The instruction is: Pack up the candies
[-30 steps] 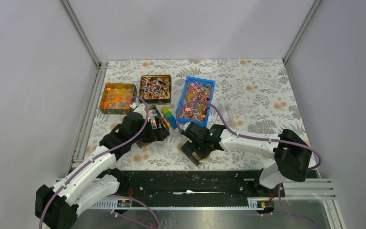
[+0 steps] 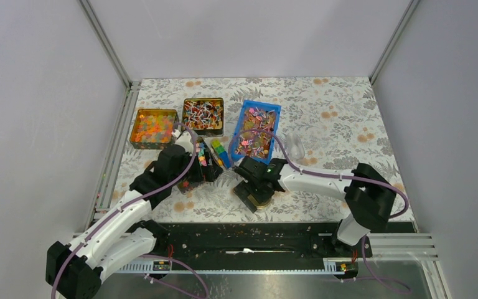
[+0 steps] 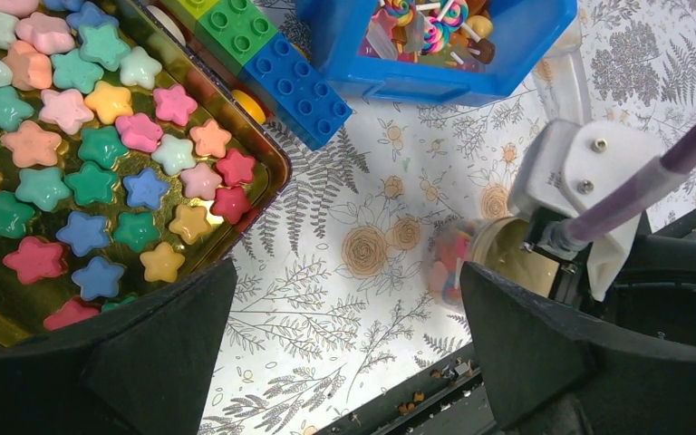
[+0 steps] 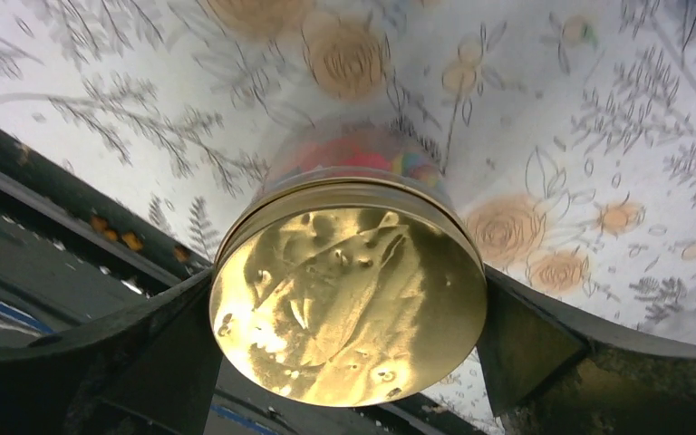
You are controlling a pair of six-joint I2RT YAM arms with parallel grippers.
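Observation:
A clear jar with a gold lid (image 4: 349,299) and colourful candies inside stands near the table's front edge. My right gripper (image 2: 252,196) is over it, open, with the lid between its fingers in the right wrist view; whether they touch it is unclear. My left gripper stands open and empty beside a gold tray (image 3: 263,199) of star-shaped candies, with the jar seen beyond its right finger.
Behind are a tray of orange candies (image 2: 154,128), a tin of wrapped sweets (image 2: 202,115) and a blue tray (image 2: 274,112) of lollipops. Toy bricks (image 3: 294,91) lie between trays. The back right is clear.
My right arm has shifted slightly toward the back in the top view since about a second ago. The left arm has hardly moved.

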